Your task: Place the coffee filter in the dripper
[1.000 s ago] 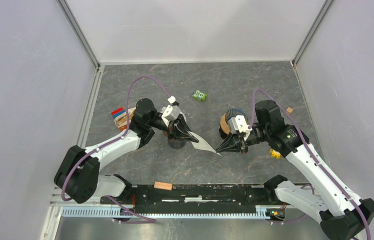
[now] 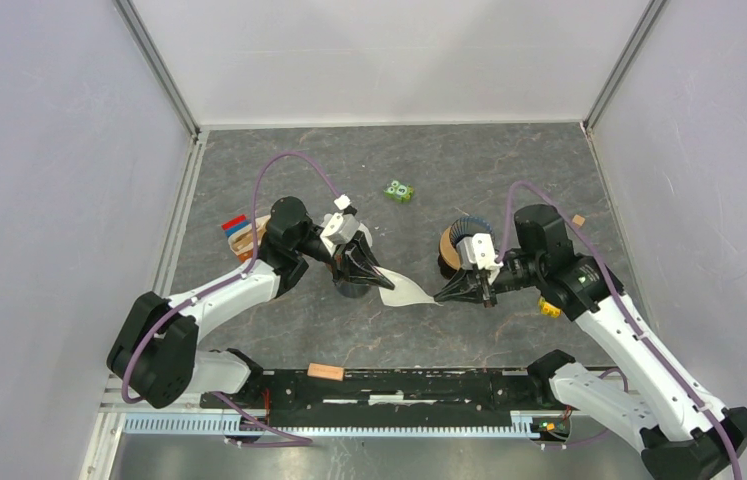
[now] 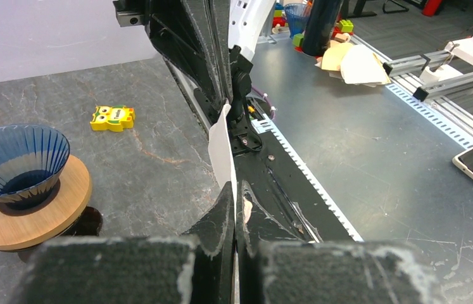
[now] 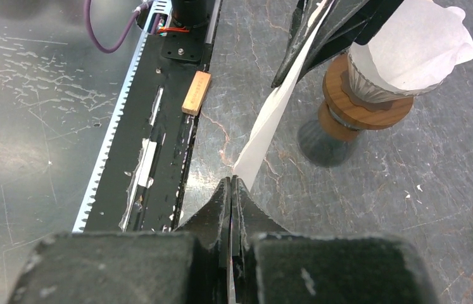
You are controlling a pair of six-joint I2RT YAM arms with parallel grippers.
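Observation:
A white paper filter [image 2: 405,291] spans the space between my two grippers, both shut on it: my left gripper [image 2: 386,284] at one end, my right gripper [image 2: 439,298] at the other. In both wrist views it appears nearly edge-on. A blue ribbed dripper [image 3: 15,158] on a wooden ring [image 3: 63,209] stands at the right of the mat, partly behind my right arm. A second dripper [image 4: 373,85], clear, with white paper [image 4: 417,44] in it, stands on a wooden stand behind my left gripper.
A green toy [image 2: 399,191], a yellow toy [image 2: 549,308] and small wooden blocks [image 2: 577,220] lie about the grey mat [image 2: 319,150]. An orange block [image 2: 326,371] sits at the front edge. The back of the mat is mostly clear.
My right gripper has shifted very slightly right and up in the top view, and the filter's right end with it. My left arm looks nearly unchanged.

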